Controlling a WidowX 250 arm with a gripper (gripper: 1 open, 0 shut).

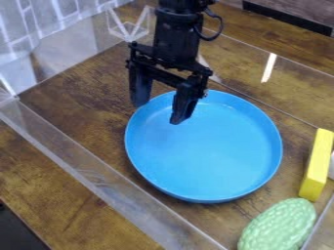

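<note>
The black gripper (pixel 162 98) hangs over the back-left rim of a large blue plate (pixel 202 156), its two dark fingers pointing down with a gap between them. Nothing shows between them. Whether the fingertips touch the plate or table is hard to tell.
A yellow block (pixel 315 162) lies at the right, with a pale green oval object (pixel 275 227) at the lower right. The wooden table (pixel 78 107) is bare left of the plate and behind it. Clear plastic walls run along the left.
</note>
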